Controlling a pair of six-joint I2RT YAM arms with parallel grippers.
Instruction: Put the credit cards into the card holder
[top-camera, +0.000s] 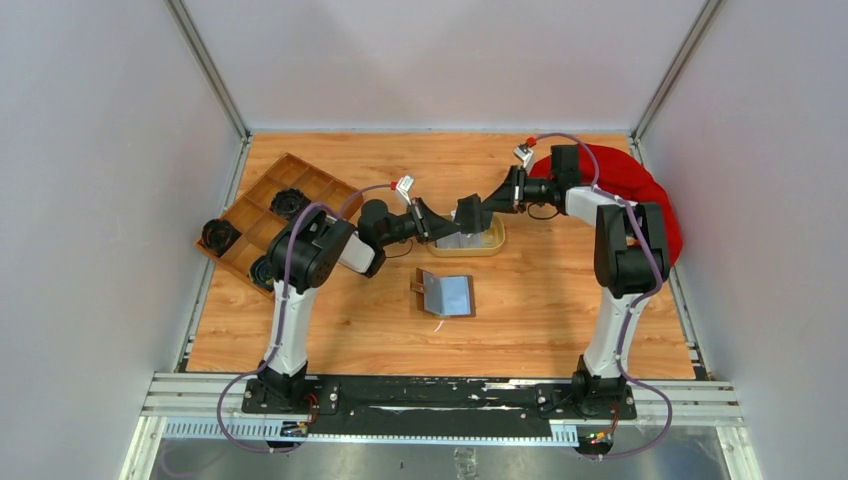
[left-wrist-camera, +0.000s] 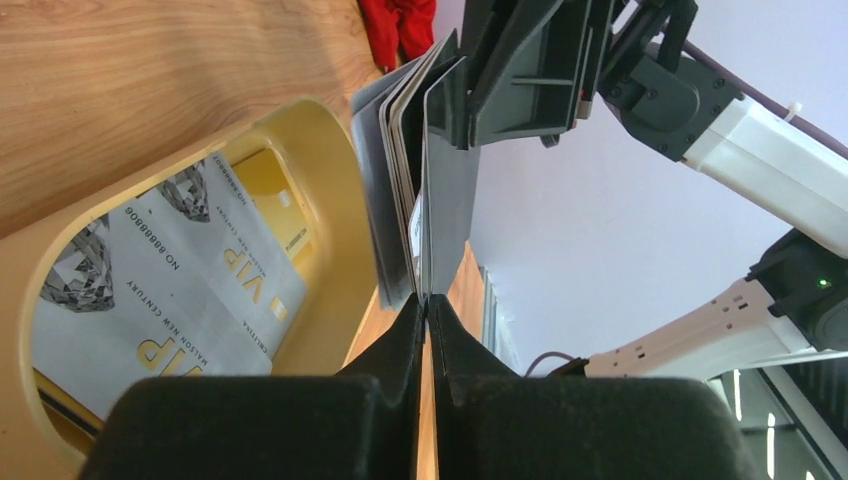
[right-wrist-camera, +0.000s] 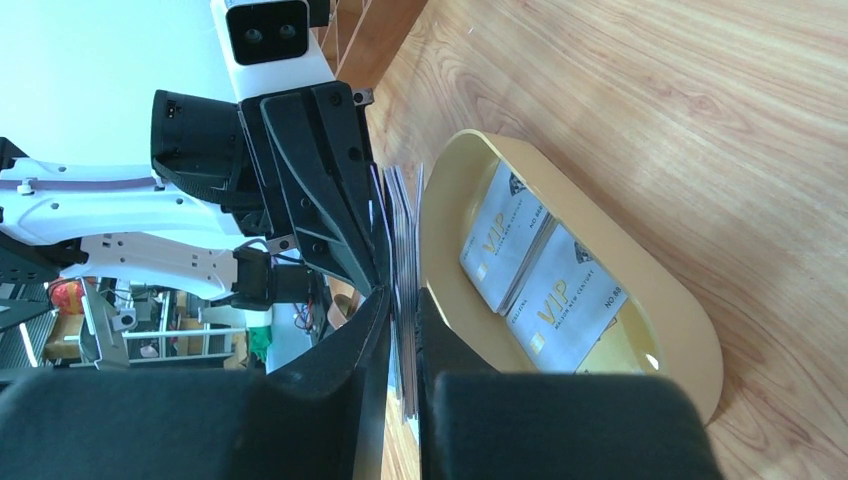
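A stack of grey cards (top-camera: 473, 214) hangs over the tan bin, its edges fanned slightly apart. My right gripper is shut on this stack. From the left, my left gripper meets the stack's edge with its fingers shut; one thin card (left-wrist-camera: 452, 215), parted a little from the others, runs down to between its fingertips. How deep that card sits there is hidden. The brown card holder (top-camera: 473, 310) lies open on the table in front of the bin, its clear sleeves showing.
The tan bin (right-wrist-camera: 640, 260) holds white VIP cards (right-wrist-camera: 567, 300) below both grippers. A wooden compartment tray (top-camera: 318, 178) with black coils stands at left. Red cloth (top-camera: 640, 180) lies beneath the right arm. Table around the holder is clear.
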